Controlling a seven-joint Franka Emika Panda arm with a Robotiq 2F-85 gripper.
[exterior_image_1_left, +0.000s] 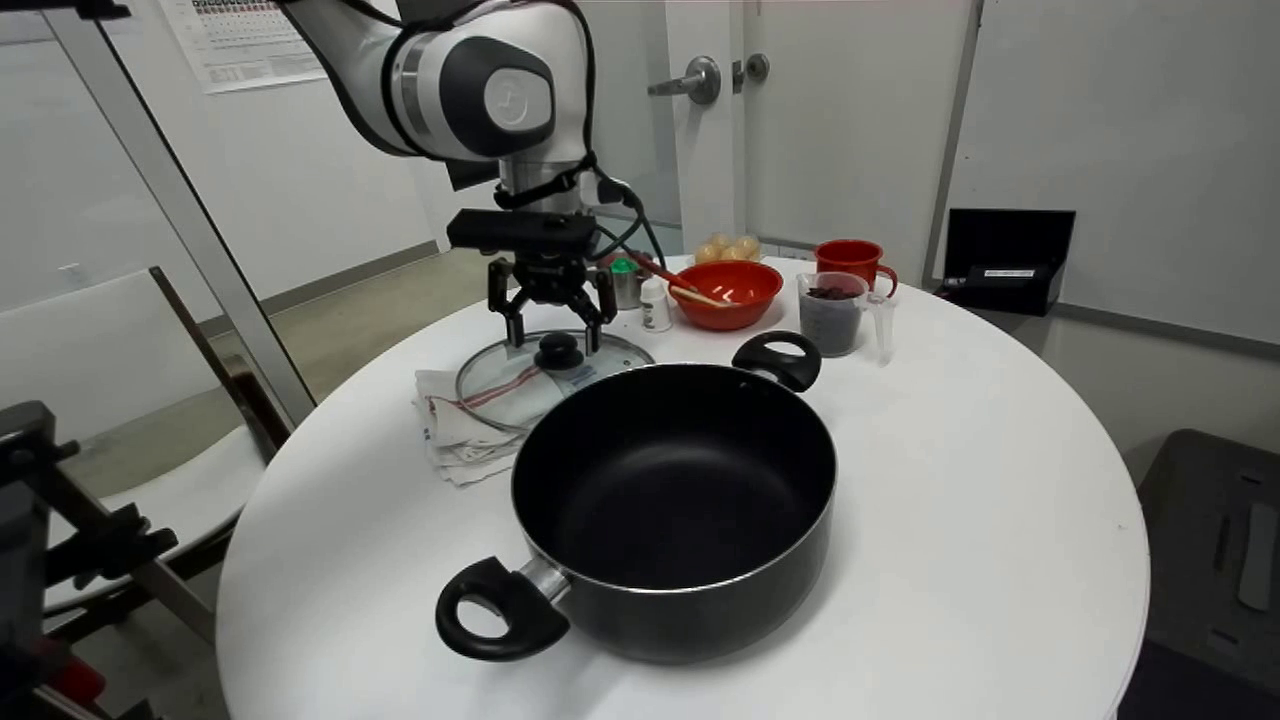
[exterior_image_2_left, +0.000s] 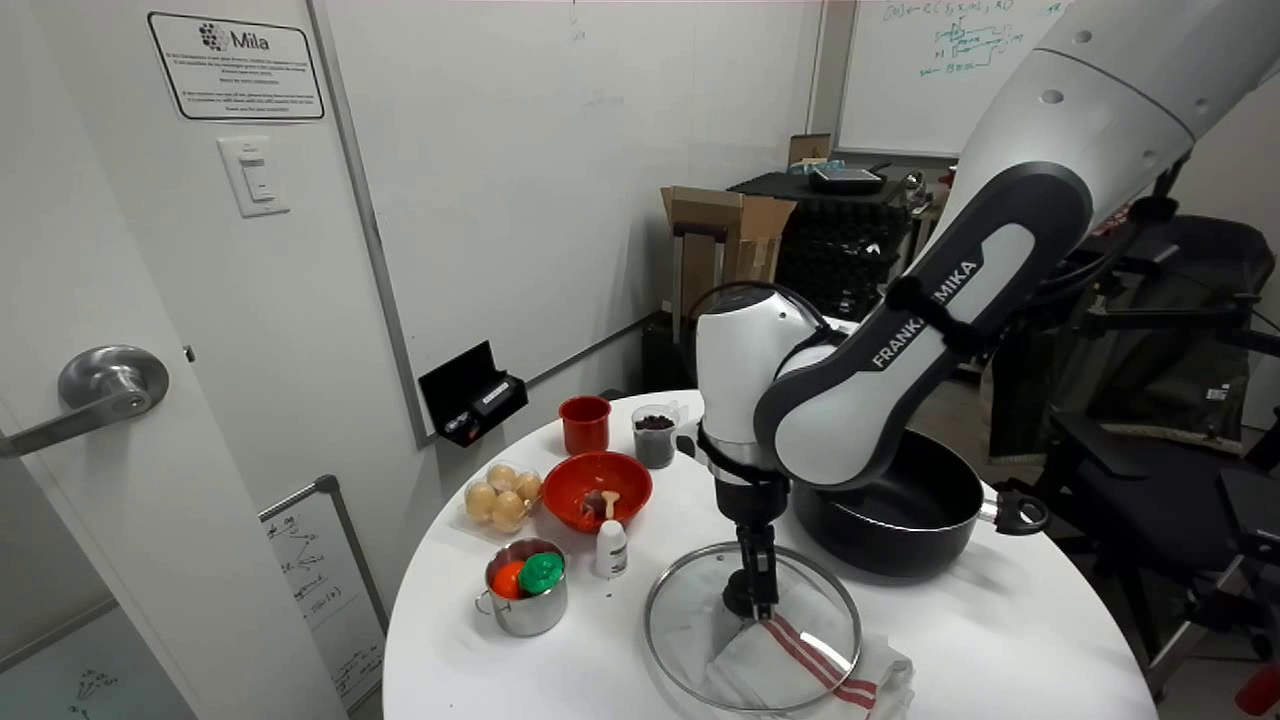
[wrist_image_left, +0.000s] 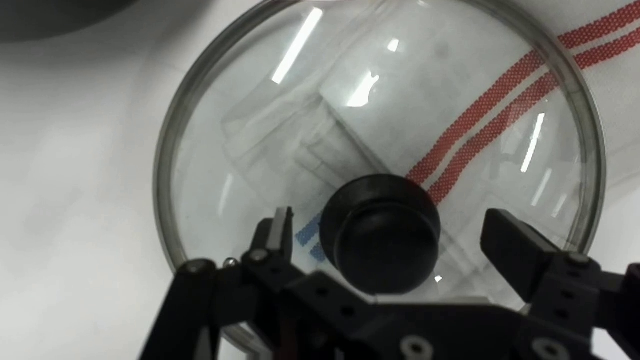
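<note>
A glass lid with a metal rim lies on a folded white towel with red stripes. The lid's round black knob shows in the wrist view between the two fingers of my gripper, with a gap on either side. In exterior view 1 my gripper points straight down, open, its fingertips at about the knob's height. Just beside the lid stands a black pot, uncovered and empty, with two looped handles. From exterior view 2 the lid lies partly behind my fingers.
A red bowl, a white bottle, a metal cup with coloured items, a red mug and a measuring cup cluster at one side. Right of the pot in exterior view 1, the white table is clear.
</note>
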